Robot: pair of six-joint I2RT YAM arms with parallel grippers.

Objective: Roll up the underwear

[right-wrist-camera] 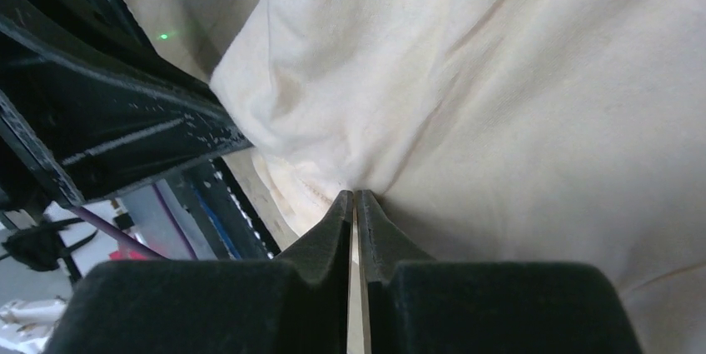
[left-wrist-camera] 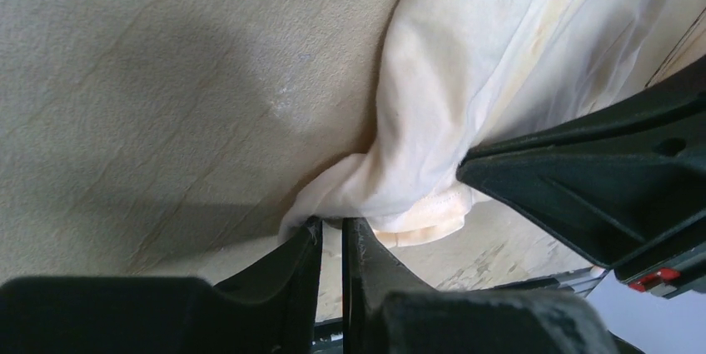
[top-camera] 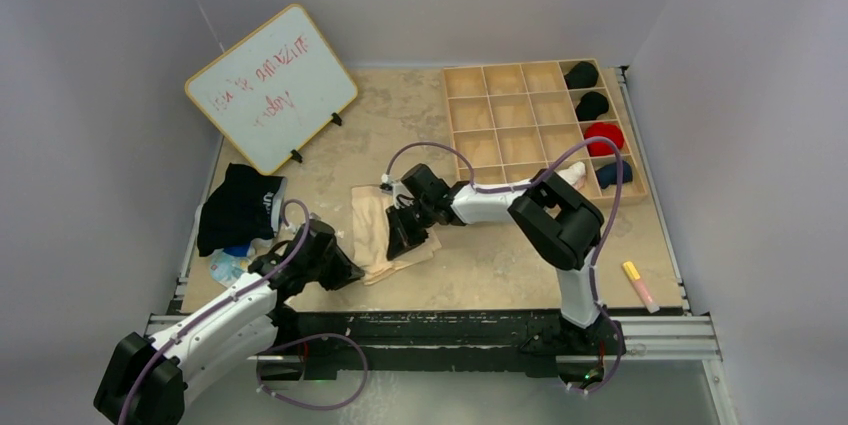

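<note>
Cream fabric underwear (top-camera: 368, 220) lies on the table in the middle front, bunched and creased along its near edge. My left gripper (top-camera: 350, 275) is at its front-left corner; in the left wrist view its fingertips (left-wrist-camera: 333, 229) are shut on a fold of the fabric. My right gripper (top-camera: 398, 245) is on the fabric just right and behind; in the right wrist view its fingertips (right-wrist-camera: 354, 200) are shut on the cloth, pressed into it. The two grippers are close together.
A wooden grid box (top-camera: 500, 110) with coloured rolls stands at the back right. A whiteboard (top-camera: 270, 85) is at the back left, dark garments (top-camera: 235, 205) and small items at the left, a marker (top-camera: 638, 285) at the right. The front right table is clear except for a marker.
</note>
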